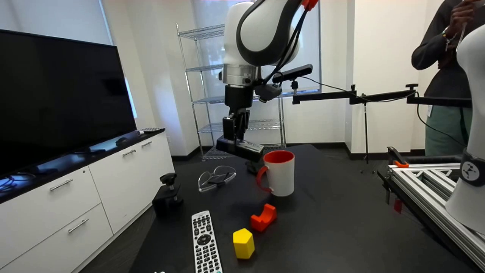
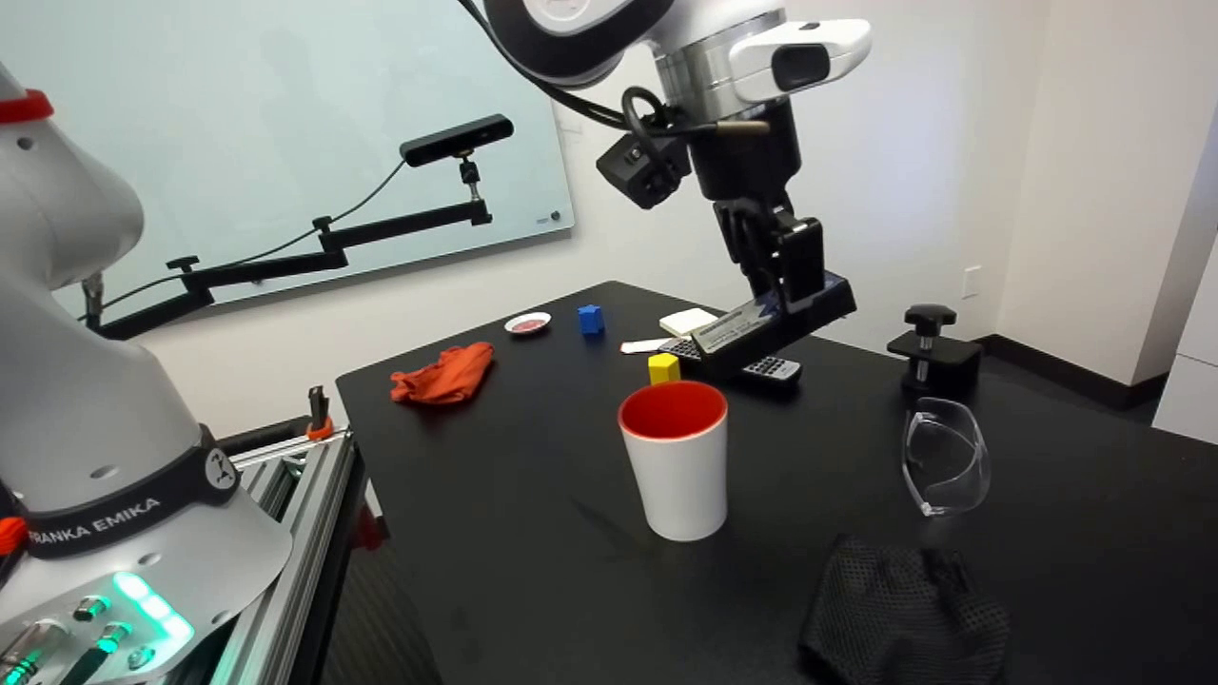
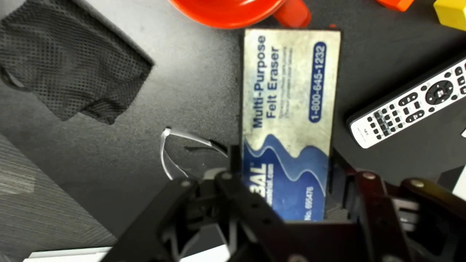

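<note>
A felt eraser (image 3: 290, 87), with a blue-and-cream label and dark sides, is held between the fingers of my gripper. In exterior view 1 the eraser (image 1: 249, 148) hangs above the table, its labelled end sloping down toward the mug, with my gripper (image 1: 236, 132) shut on its other end. The white mug (image 1: 282, 179) with red inside and red handle stands upright on the table. In exterior view 2 the eraser (image 2: 759, 329) appears behind and above the mug (image 2: 681, 485), apart from it.
Clear safety glasses (image 2: 946, 457) and a black mesh pouch (image 2: 902, 616) lie near the mug. A remote (image 1: 207, 243), yellow block (image 1: 243, 244), orange-red curved block (image 1: 263, 217) and black clamp (image 1: 168, 193) are also on the table. An orange cloth (image 2: 445, 375) lies across it, with bare surface between.
</note>
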